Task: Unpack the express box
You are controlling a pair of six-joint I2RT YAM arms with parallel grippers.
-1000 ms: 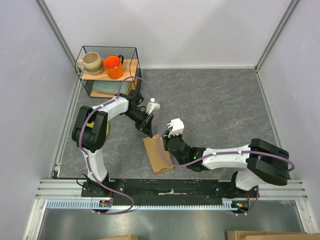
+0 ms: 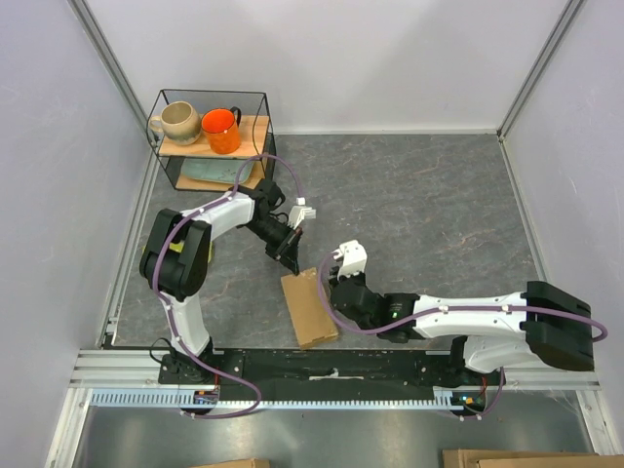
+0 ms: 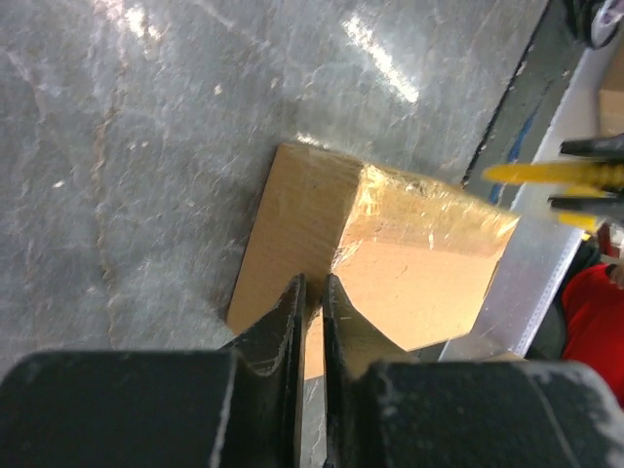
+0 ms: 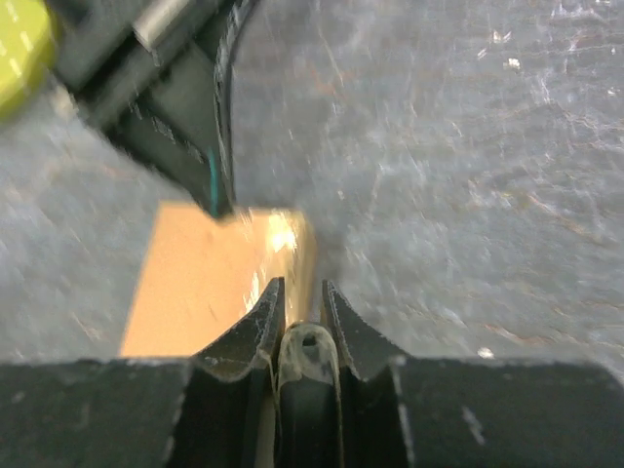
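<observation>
A small brown cardboard box (image 2: 310, 310) lies on the grey table, its taped edge (image 3: 429, 210) shiny in the left wrist view. My left gripper is at one corner of the box, its fingers slightly apart with a narrow gap. Whether they touch the cardboard is unclear. To the right of the box in the top view, my right gripper is shut on a narrow tool. The tool's dark, rounded end (image 4: 309, 343) shows in the right wrist view, and its yellow part (image 3: 536, 174) shows blurred in the left wrist view.
A wire shelf (image 2: 214, 158) at the back left holds a beige mug (image 2: 179, 123) and an orange mug (image 2: 221, 132). Something yellow (image 4: 24, 54) lies near the left arm. The back and right of the table are clear.
My right arm has moved toward the front and right, and its gripper has come slightly forward along the box. The box has shifted a little toward the front. The left arm is almost still.
</observation>
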